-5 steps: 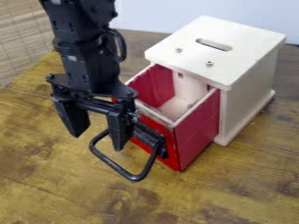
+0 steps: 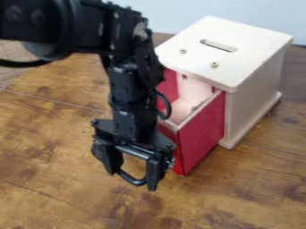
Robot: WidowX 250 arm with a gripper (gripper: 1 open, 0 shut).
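Note:
My gripper (image 2: 134, 165), black, hangs low at the centre, just left of a red-fronted drawer (image 2: 199, 139) in a pale wooden box (image 2: 251, 98). The drawer is pulled out, with pale wood showing inside. A black curved bar shows at the gripper's lower end, partly merged with it in view; whether the fingers are open or shut is unclear. The box's top (image 2: 224, 47) has a slot and small metal knobs.
The brown wooden floor (image 2: 60, 170) is clear to the left and front. A white wall (image 2: 143, 7) stands behind. My arm covers part of the drawer's left side.
My arm has moved right across the drawer's left side, and the gripper now sits more upright over the drawer's front. The box appears unmoved.

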